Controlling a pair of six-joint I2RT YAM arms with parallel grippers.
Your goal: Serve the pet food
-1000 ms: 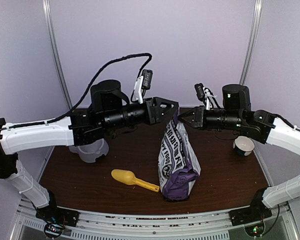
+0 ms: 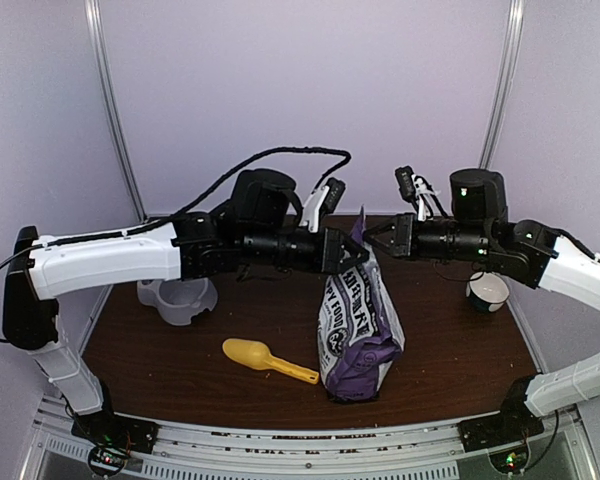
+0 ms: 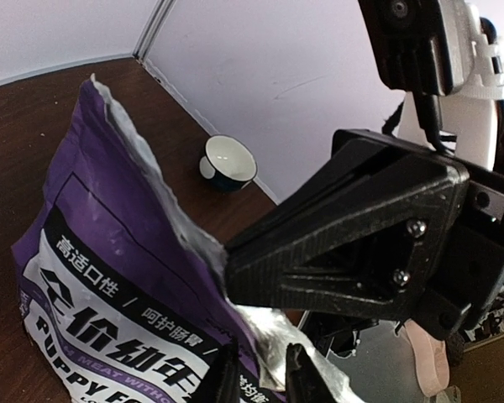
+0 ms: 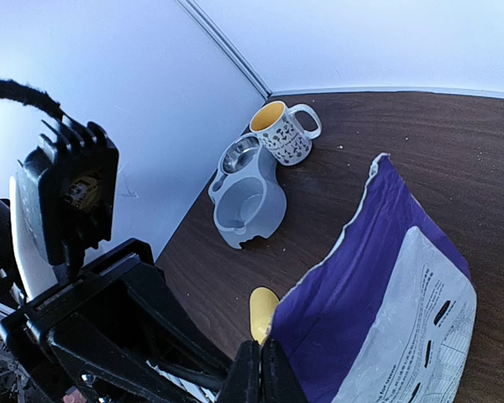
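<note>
The purple and white puppy food bag (image 2: pixel 355 340) stands upright at the table's centre, its top edge raised between both grippers. My right gripper (image 2: pixel 375 240) is shut on that top edge, seen at the bottom of the right wrist view. My left gripper (image 2: pixel 350 255) is at the bag's top just left of it, fingers at the rim; how far it is open is hard to tell. A yellow scoop (image 2: pixel 255 356) lies left of the bag. A pale plastic pet bowl (image 4: pixel 248 206) stands at the far left of the table.
A white mug (image 4: pixel 287 138) with a yellow inside stands behind the pet bowl in the right wrist view. A small dark-and-white cup (image 2: pixel 487 292) is near the right wall. Bare table (image 2: pixel 160 370) shows at the front left.
My left gripper has moved right and down onto the bag's top. The right arm is almost unchanged; the bag has shifted slightly.
</note>
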